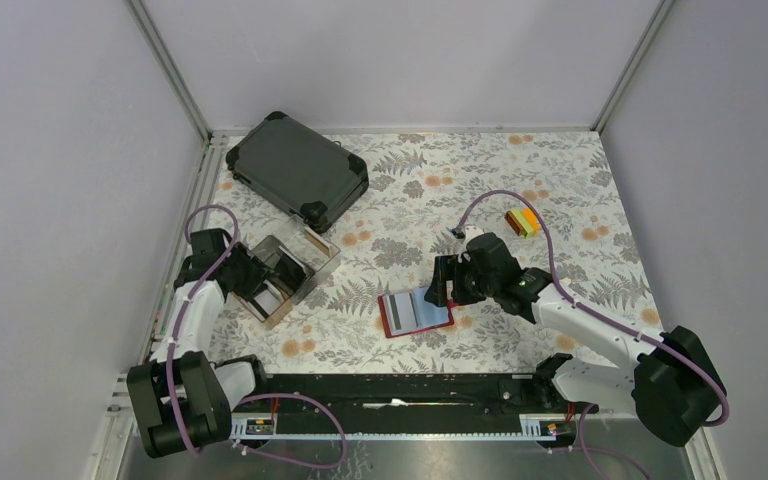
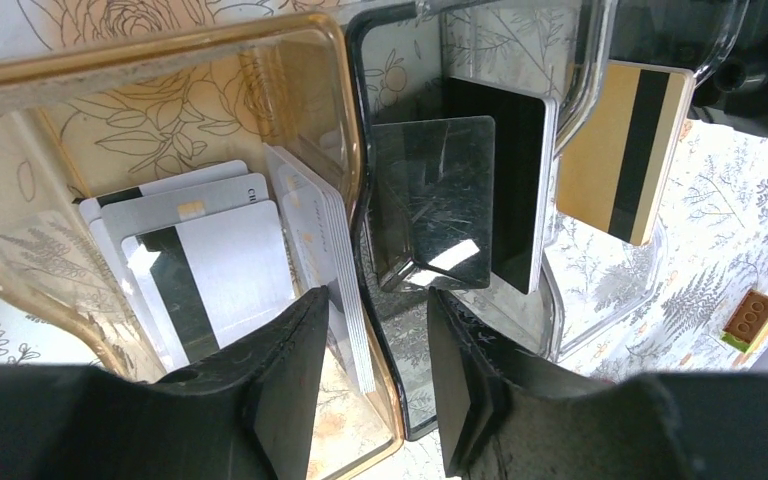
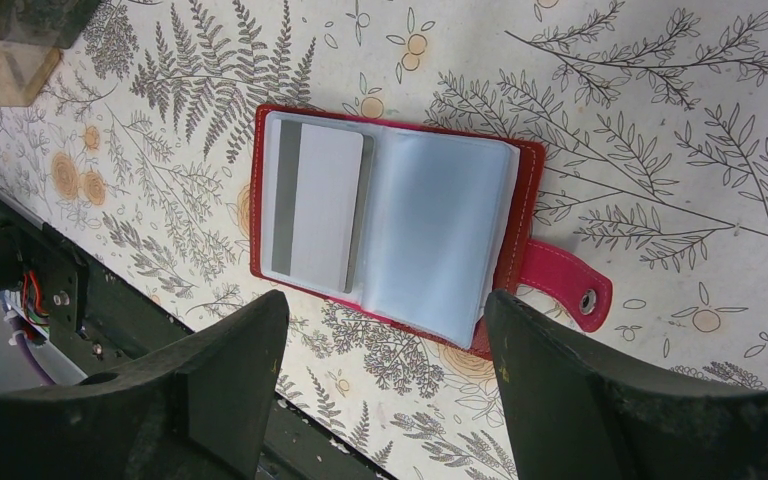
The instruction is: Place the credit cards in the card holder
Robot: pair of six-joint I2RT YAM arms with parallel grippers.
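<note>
The card holder lies spread on the table, red with clear sleeves; a grey-white card shows in its left half. Clear trays hold the other cards: white cards lie flat, a stack leans on the divider, a dark clear card and a black card stand in the middle tray, a gold card beyond. My left gripper is open over the trays, one finger close against the leaning stack. Open and empty, my right gripper hovers over the holder's near edge.
A dark grey case lies behind the trays. Small coloured blocks sit at the back right. Bare patterned cloth covers the middle of the table.
</note>
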